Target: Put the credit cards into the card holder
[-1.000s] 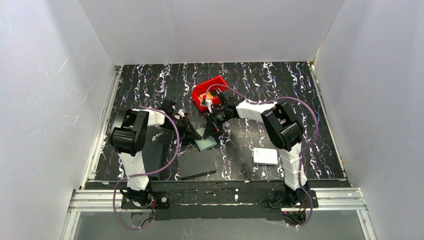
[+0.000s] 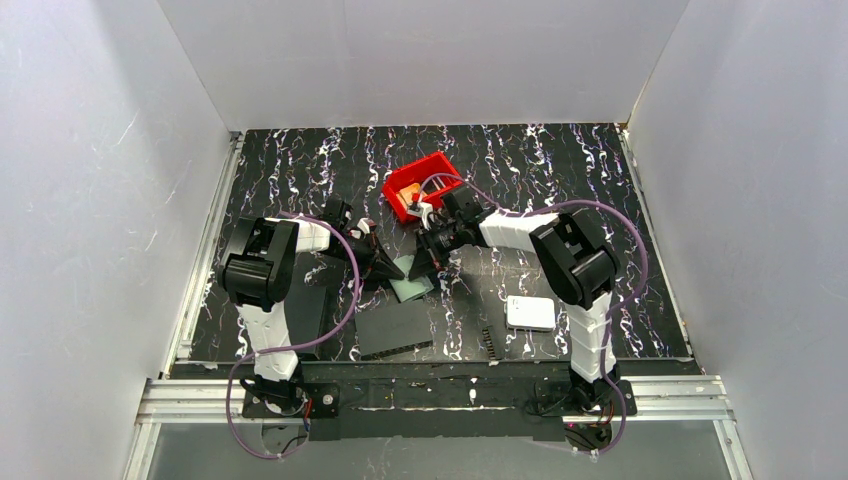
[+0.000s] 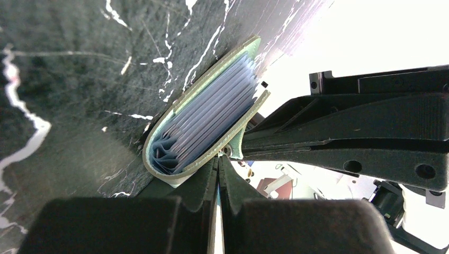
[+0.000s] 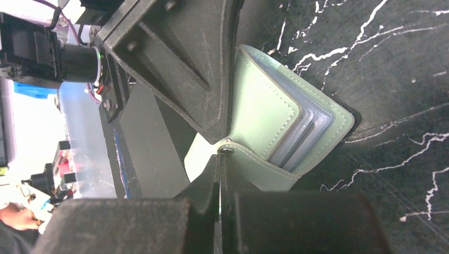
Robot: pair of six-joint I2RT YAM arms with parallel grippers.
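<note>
The pale green card holder [image 2: 410, 288] lies on the dark marbled table between my two grippers. In the left wrist view its sleeves [image 3: 206, 114] show as a stack of thin bluish leaves between the covers; I cannot tell which hold cards. My left gripper is shut at the holder's edge, and nothing clear shows between its fingers. From the other side, my right gripper is shut with its tips by the metal snap [image 4: 226, 150] on the holder's strap. Whether the thin strap is pinched there is hidden.
Behind the holder stands a red bin [image 2: 398, 207] with tan and white items inside. Dark flat panels [image 2: 392, 328] lie in front. A white case [image 2: 530, 313] and a small dark strip [image 2: 489, 342] rest at the front right. The back right is clear.
My right gripper has shifted slightly rightward over the holder, and its arm has swung a little to the right. The left arm and the holder look almost unmoved.
</note>
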